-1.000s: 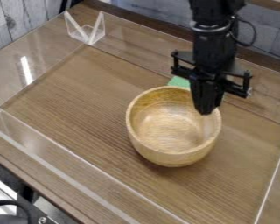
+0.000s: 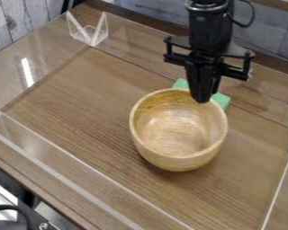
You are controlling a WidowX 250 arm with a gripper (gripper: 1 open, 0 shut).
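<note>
A large tan bowl [image 2: 178, 135] sits on the wooden table right of centre. My black gripper [image 2: 201, 95] hangs just above its back rim, shut, with nothing visible between its fingers. A green object [image 2: 216, 91] lies behind the bowl, partly hidden by the bowl and the gripper.
A clear plastic item [image 2: 91, 29] stands at the back left. The wooden table [image 2: 62, 108] is clear on the left and front right. Black cables lie at the lower left corner, and a wall edge runs along the back right.
My gripper has risen slightly and shifted left, away from the bowl's right side. The bowl looks nearly unmoved.
</note>
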